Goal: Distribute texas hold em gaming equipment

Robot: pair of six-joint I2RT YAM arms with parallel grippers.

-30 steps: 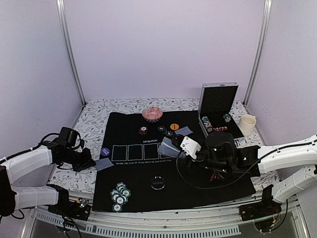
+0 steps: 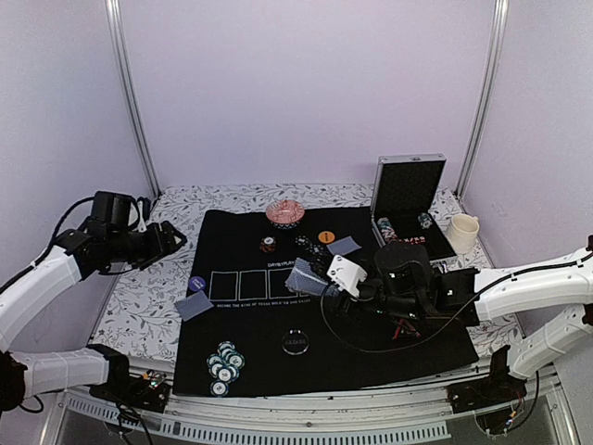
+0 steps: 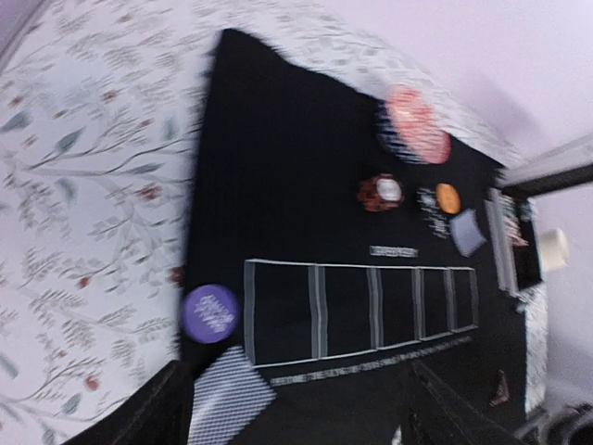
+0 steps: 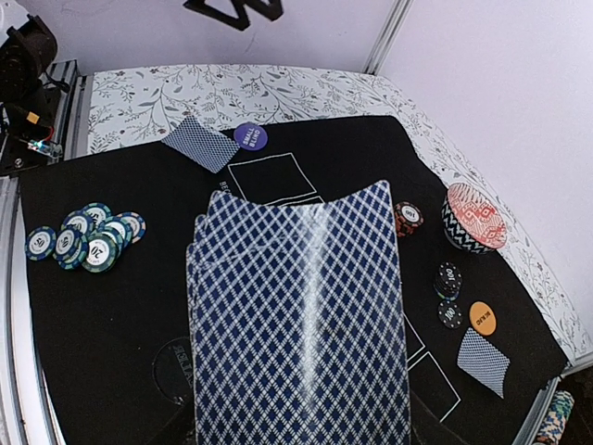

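Note:
My right gripper (image 2: 324, 283) is shut on a deck of blue-checked cards (image 4: 298, 315), held above the middle of the black mat (image 2: 250, 352). My left gripper (image 2: 162, 241) is raised above the left edge, open, with nothing seen between its fingers. Below it a card (image 2: 193, 305) lies on the mat beside the purple small blind disc (image 3: 210, 311). Another card (image 4: 482, 362) lies near the orange big blind disc (image 4: 483, 318). Chips (image 2: 225, 371) lie at front left; red (image 2: 268, 244) and black chips (image 4: 448, 278) lie farther back.
A patterned bowl (image 2: 284, 211) sits at the back. An open chip case (image 2: 408, 176) and a white mug (image 2: 463, 232) stand at the back right. The dealer disc (image 2: 295, 341) lies at front middle.
My left gripper has risen well above the card at the left, which stays on the mat. The right gripper and its cards have shifted slightly.

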